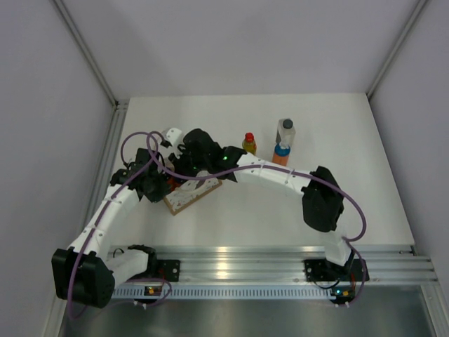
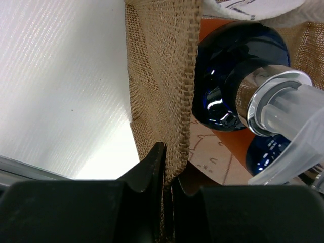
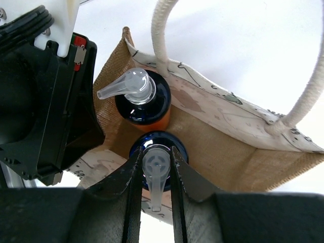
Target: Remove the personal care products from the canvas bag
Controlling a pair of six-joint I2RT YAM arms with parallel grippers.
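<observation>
The canvas bag [image 1: 188,201] lies at the left of the table, with both grippers over it. In the left wrist view, my left gripper is shut on the bag's brown woven edge [image 2: 161,76]. My right gripper has its fingers closed around the clear pump head [image 3: 156,174] of a bottle with a dark blue top [image 3: 174,144]. That bottle is within the bag's mouth; its lower body is hidden. Beside it in the bag stands a second blue-topped bottle [image 3: 147,109], orange below, with its pump nozzle free.
A yellow bottle with a red cap [image 1: 249,144], a clear dark-capped bottle [image 1: 286,132] and an orange blue-topped bottle [image 1: 281,154] stand on the table behind the right arm. White rope handles [image 3: 298,111] loop above the bag. Right of the bottles, the table is bare.
</observation>
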